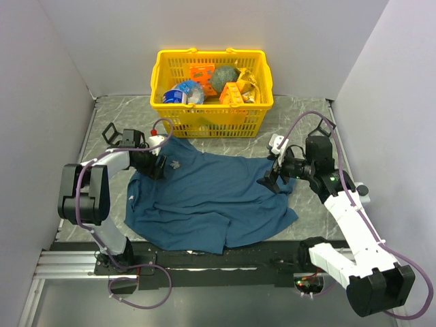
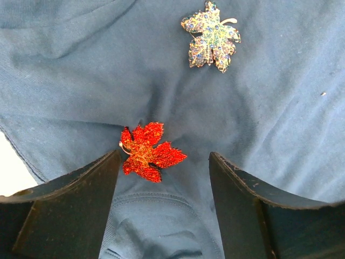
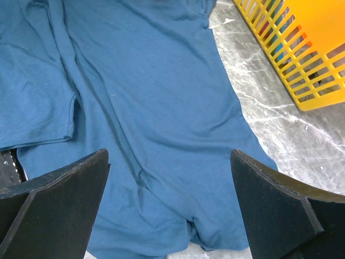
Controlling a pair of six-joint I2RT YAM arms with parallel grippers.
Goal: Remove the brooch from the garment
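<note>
A blue garment (image 1: 204,197) lies spread on the marble surface. In the left wrist view a red glittery leaf brooch (image 2: 145,152) lies on it between my left gripper's fingertips, which stand apart with the fabric beneath. A jewelled silver-gold leaf brooch (image 2: 210,38) lies higher up, seen also as a pale speck in the top view. My left gripper hangs over the garment's upper left, hiding the red brooch from above. My right gripper stands open over the garment's right side, nothing between its fingers.
A yellow basket (image 1: 211,120) full of goods stands behind the garment. Marble surface (image 1: 303,211) shows bare at both sides. Purple cables arch over both arms.
</note>
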